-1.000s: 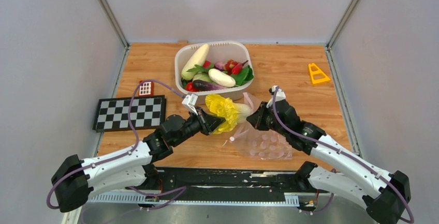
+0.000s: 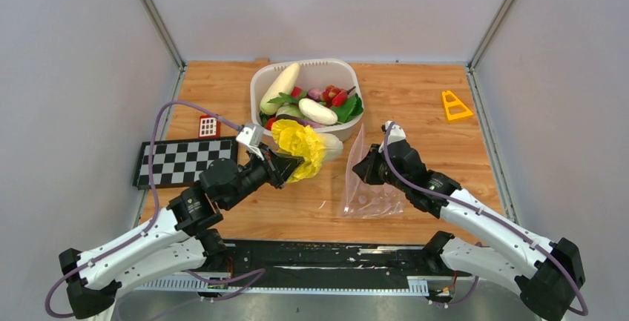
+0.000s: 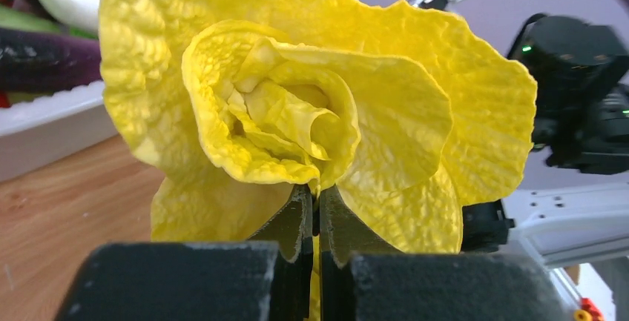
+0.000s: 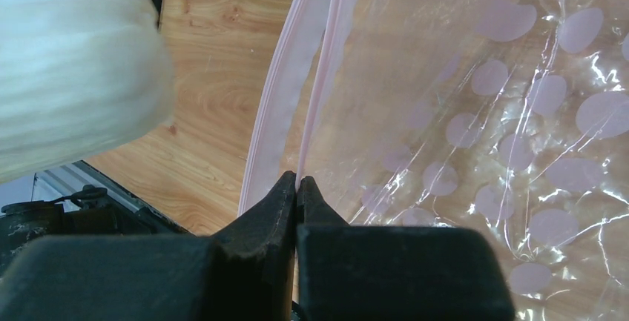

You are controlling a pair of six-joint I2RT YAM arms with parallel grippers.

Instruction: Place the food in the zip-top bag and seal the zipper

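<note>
A yellow leafy cabbage (image 2: 298, 143) with a pale white base hangs above the table's middle, and my left gripper (image 2: 298, 164) is shut on its leaf edge. In the left wrist view, the fingertips pinch a fold of the yellow leaf (image 3: 274, 113). The clear zip bag (image 4: 475, 113) with pink dots has its pink zipper edge pinched by my right gripper. Its mouth stands partly apart beyond the fingertips, facing the cabbage. In the right wrist view the cabbage's white base (image 4: 81, 69) is left of the bag, outside it with a gap between.
A white basket (image 2: 259, 84) of several vegetables stands behind both grippers. To the left lie a checkered board (image 2: 185, 161) and a red-and-white block (image 2: 209, 126). A yellow triangular piece (image 2: 456, 106) lies far right. The table's right side is mostly clear.
The cabbage and my left gripper have moved left and up in the top view, away from the bag's mouth. My right gripper has shifted slightly, and the bag hangs more upright and narrower.
</note>
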